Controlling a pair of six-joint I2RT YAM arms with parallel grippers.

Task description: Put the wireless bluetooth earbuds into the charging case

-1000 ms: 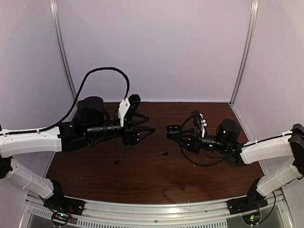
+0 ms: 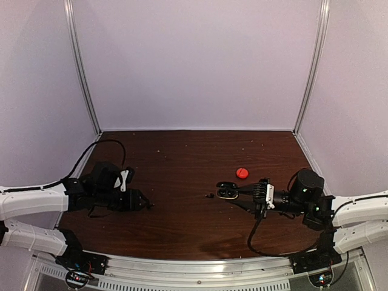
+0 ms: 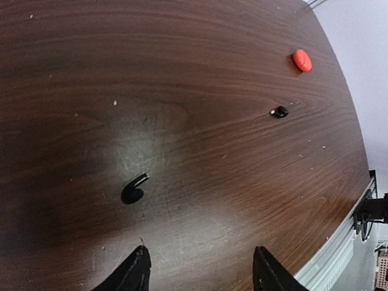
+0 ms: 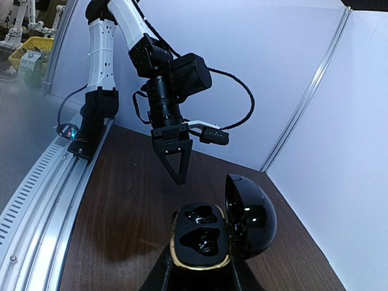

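Observation:
A black charging case (image 4: 201, 257) with a gold rim is held by my right gripper (image 2: 236, 198), shut on its lower part. Its lid (image 4: 257, 212) stands open, and two dark hollows show inside. One black earbud (image 3: 131, 193) lies on the table in front of my left gripper, whose fingers are apart with nothing between them. Seen from the top, the left gripper is low over the table beside that earbud (image 2: 151, 205). Farther right lies the second earbud (image 3: 279, 113), just left of the case in the top view.
Behind the right gripper a round red object (image 2: 242, 173) sits on the brown table (image 2: 170, 233). The table's middle and back are clear except for an earbud and the red object. Pale walls close off the back and sides, and a metal rail (image 2: 200, 267) runs along the front.
My left gripper has drawn back leftward and down towards the near-left earbud. The right gripper, with the case, has come lower and nearer the front; the case now shows its open lid from above.

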